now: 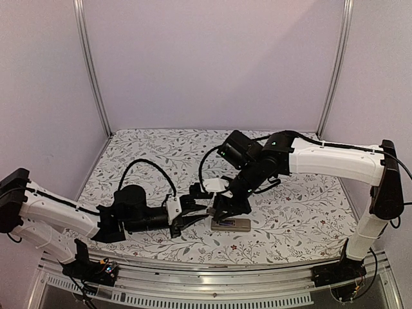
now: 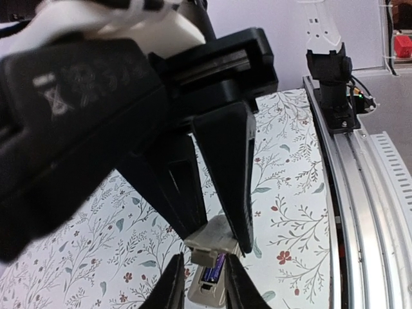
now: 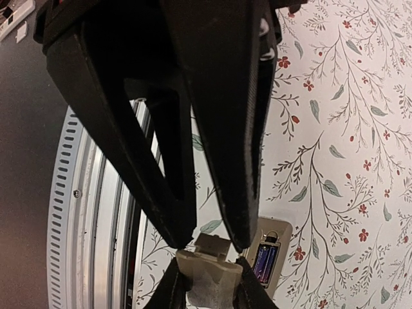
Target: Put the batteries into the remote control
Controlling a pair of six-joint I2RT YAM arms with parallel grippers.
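A grey battery box (image 1: 235, 225) lies on the patterned table with a purple battery (image 3: 264, 261) inside. Above it my right gripper is shut on a small pale beige piece (image 3: 209, 280), apparently a cover; its exact shape is partly hidden by the fingers. My left gripper is low beside that piece, its fingertips close around or just below it in the wrist views. In the left wrist view no object clearly shows between the left fingers; whether they touch the piece I cannot tell.
The patterned table (image 1: 148, 148) is clear around the box. The metal rail (image 1: 212, 273) runs along the front edge. Both arms fill the middle foreground, very close to each other.
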